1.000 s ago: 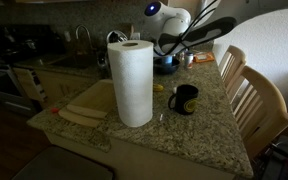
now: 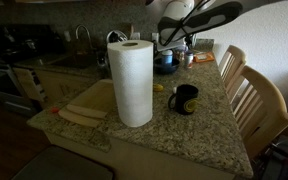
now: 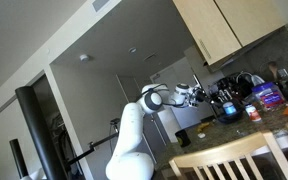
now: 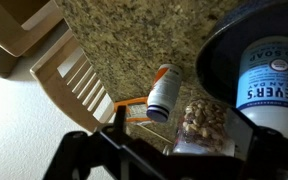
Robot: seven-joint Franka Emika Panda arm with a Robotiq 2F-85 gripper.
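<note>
In the wrist view my gripper stands open, its dark fingers wide apart with nothing held. Between them in the picture, farther off, are a small white-and-orange bottle (image 4: pixel 164 90) with a purple cap and a clear container of nuts (image 4: pixel 202 125). A blue-labelled soap bottle (image 4: pixel 271 85) stands by the right finger, at a black rounded vessel (image 4: pixel 216 55). Whether the finger touches that bottle I cannot tell. From the first exterior view, the arm (image 2: pixel 199 18) reaches in from the upper right toward the items at the counter's back.
A paper towel roll (image 2: pixel 132 85) stands upright near the counter's front, beside a black mug (image 2: pixel 184 99) and a tan board (image 2: pixel 92 100). Wooden chairs (image 2: pixel 256 105) line the right edge. Above the counter hangs a wooden cabinet (image 3: pixel 219 25).
Over the last second the arm has shifted right and higher in the first exterior view, above the back of the counter. The towel roll, mug and board have stayed put.
</note>
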